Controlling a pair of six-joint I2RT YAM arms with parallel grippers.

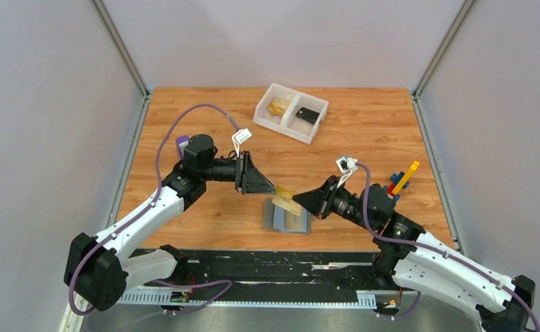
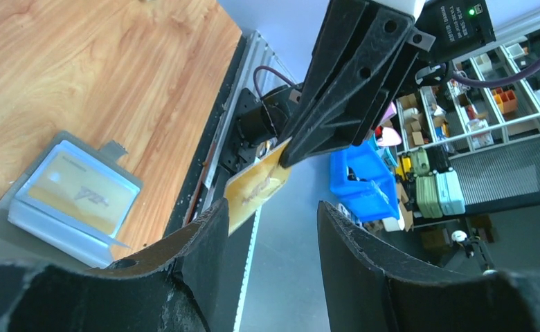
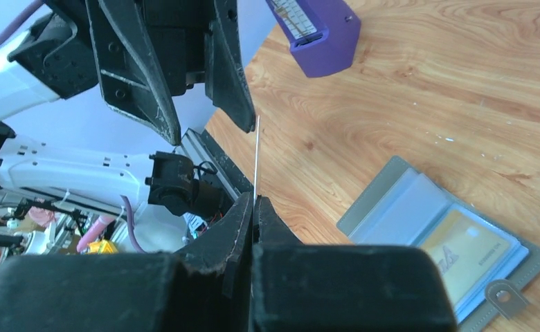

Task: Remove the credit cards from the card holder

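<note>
A yellow card [image 1: 286, 200] is held up above the table, gripped at one edge by my right gripper [image 1: 297, 200], which is shut on it. The right wrist view shows this card [image 3: 257, 159] edge-on, as a thin line rising from the fingertips. My left gripper is open and faces the card's free end. One left finger [image 3: 238, 104] is right beside that end; whether they touch I cannot tell. Below lies the grey card holder [image 3: 370, 200], spread open on the table, with the held card reflected in its empty clear sleeve.
A white two-part tray [image 1: 262, 116] at the back holds a yellow item and a black one. To the right stands a colourful block toy [image 1: 397, 184]. A purple object [image 3: 333, 45] sits by the left arm. Between these, the wooden table is clear.
</note>
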